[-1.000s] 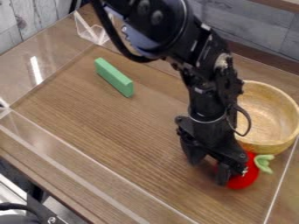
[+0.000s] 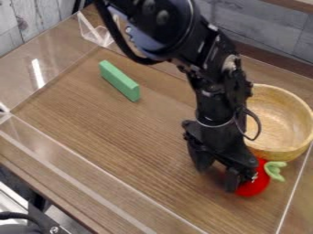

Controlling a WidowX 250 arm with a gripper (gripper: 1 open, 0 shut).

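Note:
The black arm reaches down from the top centre to its gripper (image 2: 222, 163), which is low over the table's right part, beside a red pepper-like object (image 2: 253, 184) with a pale green stem (image 2: 275, 170). The gripper covers part of the red object. Whether its fingers are open, shut or on that object cannot be told.
A tan bowl (image 2: 279, 117) sits right of the arm, just behind the red object. A green block (image 2: 119, 80) lies at the back left of the wooden table (image 2: 98, 155), whose middle and front left are clear.
The gripper and lower arm have shifted very slightly; otherwise the scene looks much the same.

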